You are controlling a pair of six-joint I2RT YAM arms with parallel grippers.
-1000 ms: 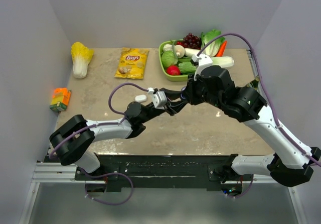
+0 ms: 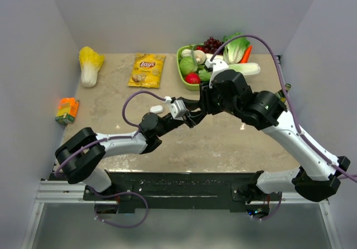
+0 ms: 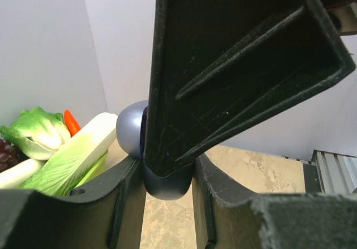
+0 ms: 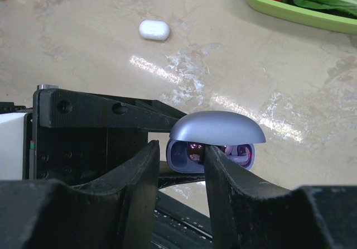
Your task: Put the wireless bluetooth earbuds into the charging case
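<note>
My left gripper is shut on the grey-blue charging case (image 3: 167, 187), holding it above the table. In the right wrist view the case's lid (image 4: 217, 127) stands raised, with its inside showing. A purple, shiny shape (image 4: 241, 154) sits in the right part of the case; whether it is an earbud I cannot tell. The fingers of my right gripper are spread at the case, one tip overlapping its front. No earbud shows between them. From the left wrist view, a black right finger (image 3: 223, 76) covers much of the case.
A small white rounded object (image 4: 154, 30) lies on the table. Behind the arms stand a green vegetable basket (image 2: 182, 73) and a chip bag (image 2: 146, 70). Chinese cabbage (image 2: 90, 66) and a juice box (image 2: 67, 110) are at left. The front table area is clear.
My right arm has shifted a little to the left, so its gripper now covers the blue case spot seen from above. The left arm has stayed still.
</note>
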